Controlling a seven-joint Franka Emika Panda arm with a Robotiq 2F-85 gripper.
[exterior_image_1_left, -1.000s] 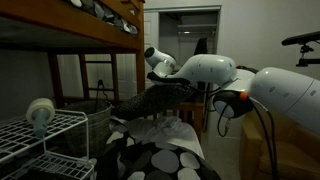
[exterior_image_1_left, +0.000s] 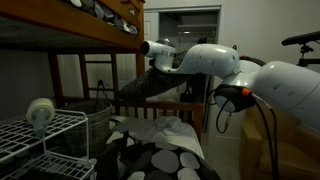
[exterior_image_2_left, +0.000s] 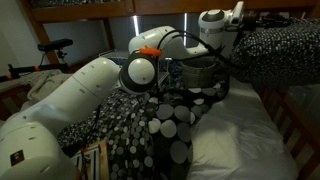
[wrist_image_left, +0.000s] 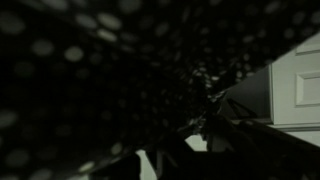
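A black cloth with small white spots (exterior_image_2_left: 275, 55) hangs from my gripper (exterior_image_2_left: 256, 20) above the far part of the bed in the second exterior view. My gripper is shut on it, though the cloth and the wrist hide most of the fingers. In the first exterior view the same cloth (exterior_image_1_left: 146, 86) slants under the wrist, its lower left end close to the bedding. Dark spotted folds (wrist_image_left: 130, 75) fill most of the wrist view, and the exact grip point cannot be made out.
Bedding with large white dots (exterior_image_1_left: 165, 160) and a white sheet (exterior_image_2_left: 230, 135) cover the bed. An upper bunk (exterior_image_1_left: 95, 25) overhangs the left side. Nearby are a woven basket (exterior_image_1_left: 90, 125), a wire shelf (exterior_image_1_left: 60, 125), a wooden rail (exterior_image_2_left: 285, 115) and a brown chair (exterior_image_1_left: 295, 150).
My wrist has risen over the last second, and the spotted cloth has come up with it. More of the white sheet beneath shows now.
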